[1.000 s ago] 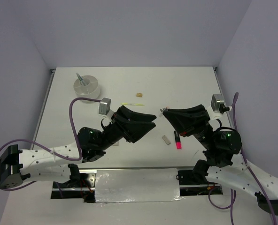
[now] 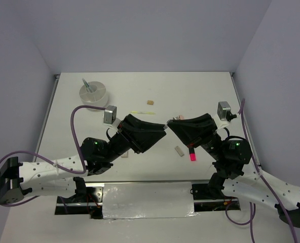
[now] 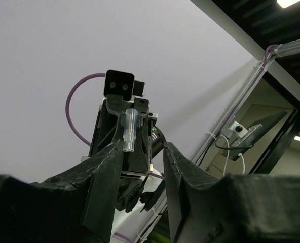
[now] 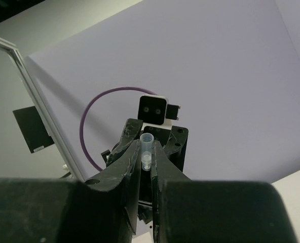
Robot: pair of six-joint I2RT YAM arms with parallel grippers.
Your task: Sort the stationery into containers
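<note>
My two grippers meet in mid-air above the table's middle in the top view. My right gripper (image 2: 169, 124) is shut on a small clear tube (image 4: 146, 147), held out toward the left one. My left gripper (image 2: 163, 130) is part open, its fingers around or just short of that tube (image 3: 130, 129); contact cannot be told. A white round container (image 2: 93, 101) with a light stick in it stands at the back left. A yellow pencil-like item (image 2: 142, 112), a tan block (image 2: 150, 102), a grey block (image 2: 179, 151) and a red-and-black item (image 2: 192, 156) lie on the table.
The white table (image 2: 190, 86) is bounded by grey walls at the back and sides. Its back middle and back right are mostly clear. Some small items are partly hidden behind both arms.
My right gripper has moved left with the tube, up to my left gripper's fingertips. The left arm has shifted very slightly.
</note>
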